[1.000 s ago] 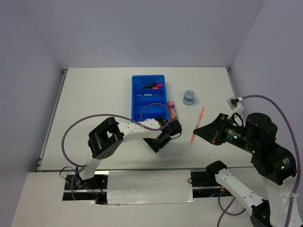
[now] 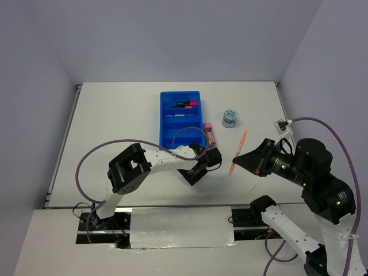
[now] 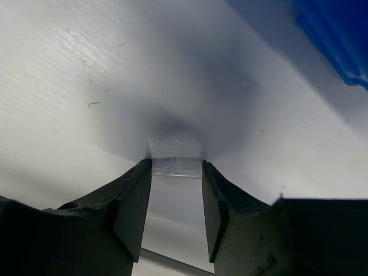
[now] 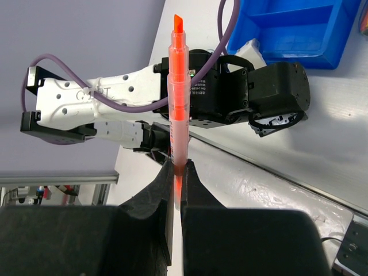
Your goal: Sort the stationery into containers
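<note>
My right gripper is shut on an orange highlighter [image 4: 179,109], which points tip up in the right wrist view; the top view shows the same highlighter [image 2: 238,150] right of the tray. Low over the table, my left gripper has its fingertips parted around a small clear piece [image 3: 177,167] that spans the gap; whether they grip it I cannot tell. The blue tray [image 2: 162,109] holds dark, red and pink markers [image 2: 186,104] in its far compartment and a thin pen [image 2: 180,115] in its middle one. The left arm partly hides the near compartment.
Against the tray's right side lies a pink-capped item [image 2: 209,132], and a round blue-and-white tin [image 2: 229,118] stands farther right. The left arm reaches across the table's front middle. Its left side is bare.
The left gripper has shifted very slightly to the right. The right arm, with the highlighter in its gripper, has moved a little to the left.
</note>
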